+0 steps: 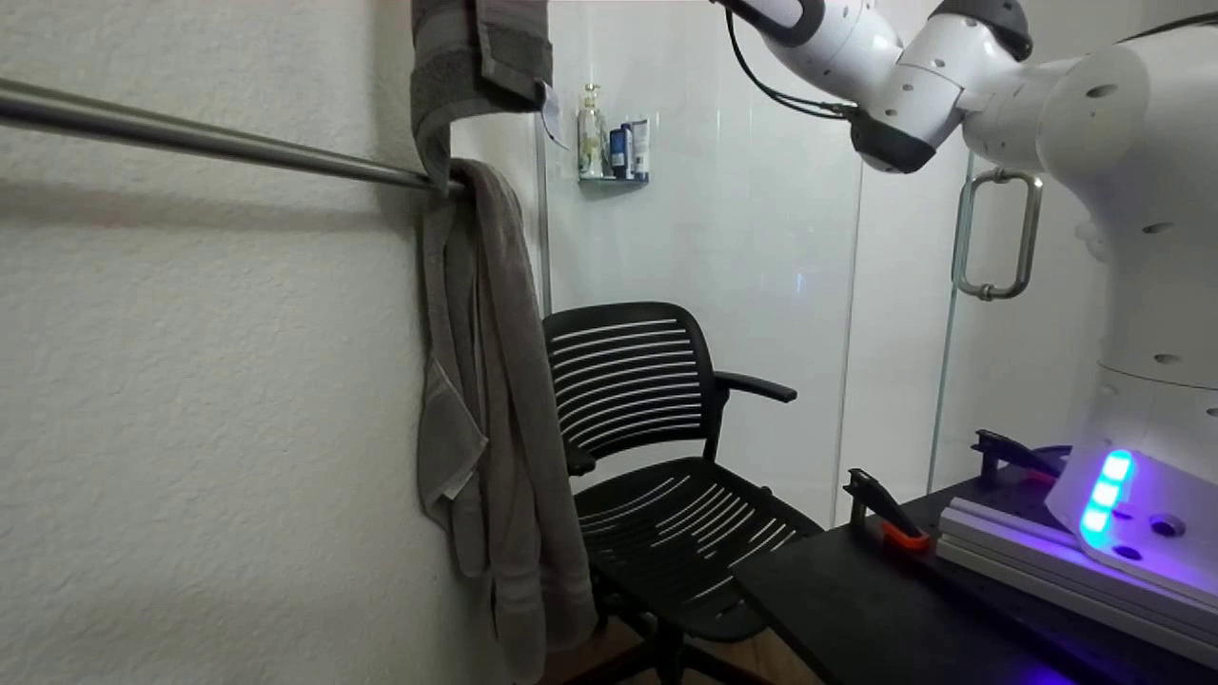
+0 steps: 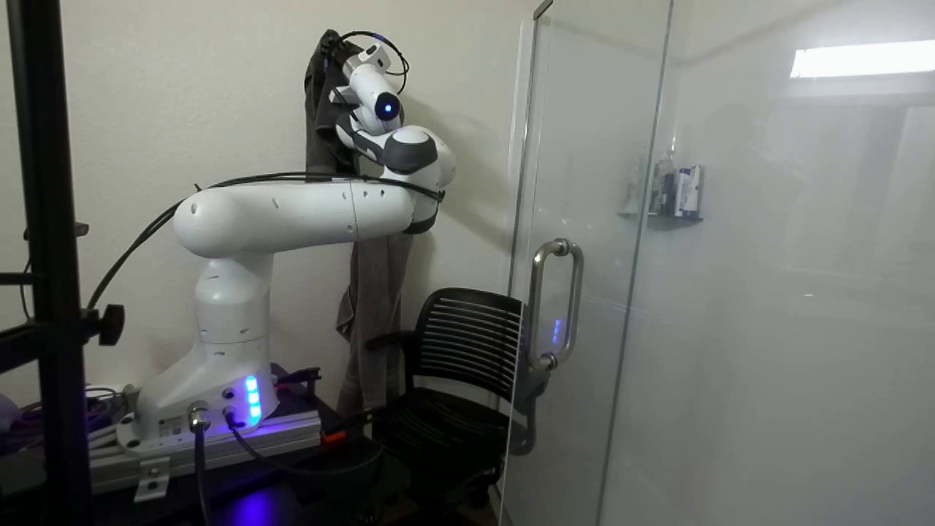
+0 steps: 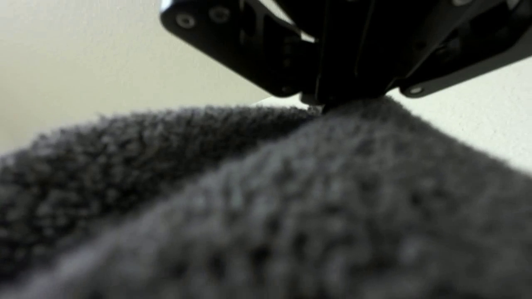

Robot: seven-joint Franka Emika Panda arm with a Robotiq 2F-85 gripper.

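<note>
Pinched at a fold, a dark grey towel (image 3: 324,209) spreads out below my gripper in the wrist view; the fingers are shut on the cloth. In exterior view 2 the gripper (image 2: 331,44) is high by the wall, with this towel (image 2: 320,131) hanging beneath it. Exterior view 1 shows the held towel's lower part (image 1: 480,68), its hem near the height of the metal bar (image 1: 228,137); the gripper is out of frame there. A second grey towel (image 1: 514,400) drapes over the bar's far end and hangs down the wall. Whether the two towels touch is unclear.
A black chair (image 1: 674,514) stands below, right of the hanging towel. The glass door's handle (image 2: 574,302) and a corner shelf with bottles (image 1: 611,148) are farther right. My base sits on a black table (image 1: 845,605) with clamps (image 1: 885,508).
</note>
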